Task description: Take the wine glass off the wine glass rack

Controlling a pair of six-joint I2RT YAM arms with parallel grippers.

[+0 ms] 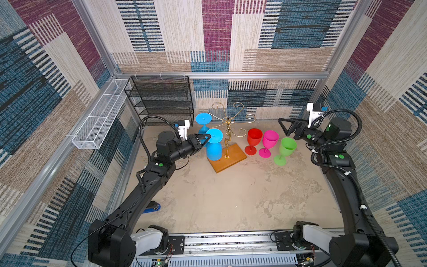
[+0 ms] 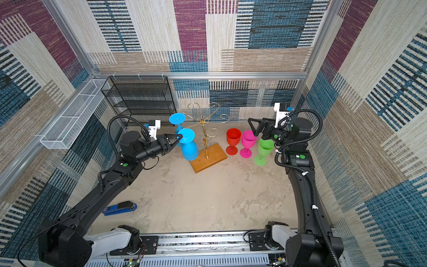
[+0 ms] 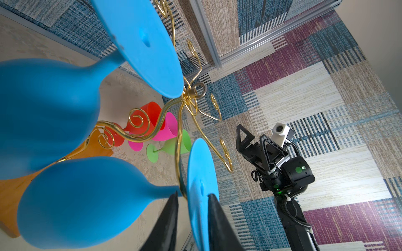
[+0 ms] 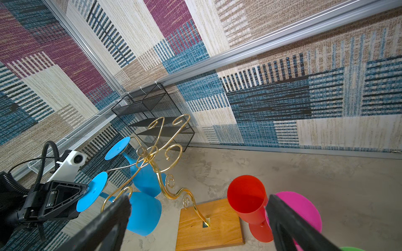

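Two blue wine glasses hang upside down on the gold rack [image 1: 227, 122], which stands on a wooden base [image 1: 222, 164]. My left gripper is at the base disc of the front glass [image 1: 214, 151], with that disc between its fingers in the left wrist view; whether the fingers touch it I cannot tell. The rear glass [image 3: 46, 113] hangs behind it. My right gripper [image 1: 284, 124] is open in the air at the right, above the upright glasses, holding nothing.
Upright red [image 1: 254, 135], pink [image 1: 270, 138] and green [image 1: 288, 144] glasses stand right of the rack. A black shelf [image 1: 158, 89] is at the back left, a blue object [image 2: 115, 210] at the front left. The front-middle table is clear.
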